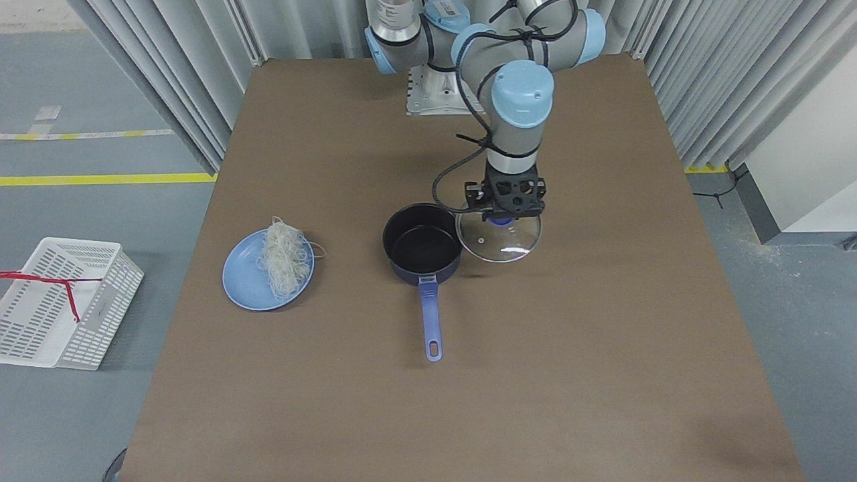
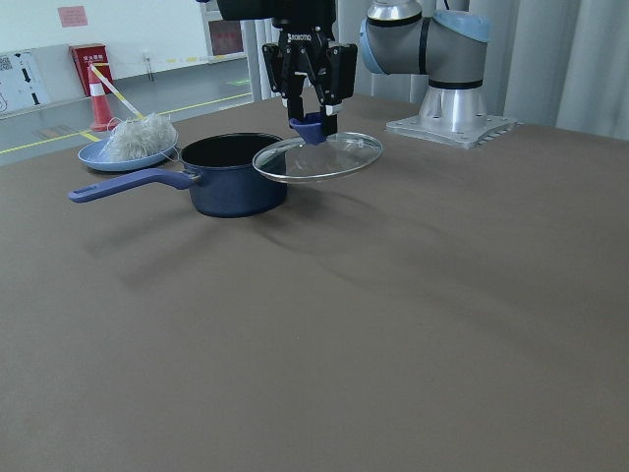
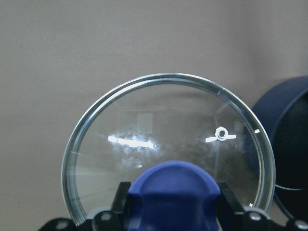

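Note:
My gripper (image 2: 310, 93) is shut on the blue knob (image 3: 173, 197) of a glass lid (image 3: 134, 120), holding it in the air beside the dark saucepan (image 2: 236, 192), to the right of it in the front view. The pan (image 1: 422, 245) stands uncovered, its blue handle (image 1: 430, 321) pointing toward the front of the table. A blue plate (image 1: 245, 281) with white stringy noodle-like strands (image 1: 285, 257) lies to the left of the pan.
The brown table (image 1: 602, 337) is clear to the right and in front. The robot's base (image 2: 452, 118) stands at the back. A white basket (image 1: 64, 321) is on the floor to the left.

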